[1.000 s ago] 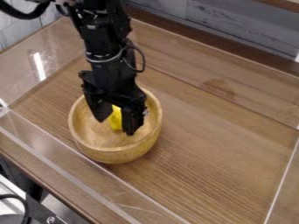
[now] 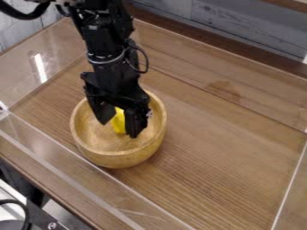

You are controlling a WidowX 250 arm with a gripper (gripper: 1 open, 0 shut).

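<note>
The black gripper (image 2: 115, 111) reaches down from the top into a round wooden bowl (image 2: 118, 154) on the left half of the wooden table. A yellow object (image 2: 118, 124) lies in the bowl between and under the fingers, partly hidden by them. Whether the fingers are closed on it I cannot tell.
The right half of the table (image 2: 222, 135) is bare wood. A raised edge runs along the back at the top right, and cables lie at the lower left corner beyond the table's edge.
The arm and gripper have shifted only very slightly; the bowl and yellow object look the same.
</note>
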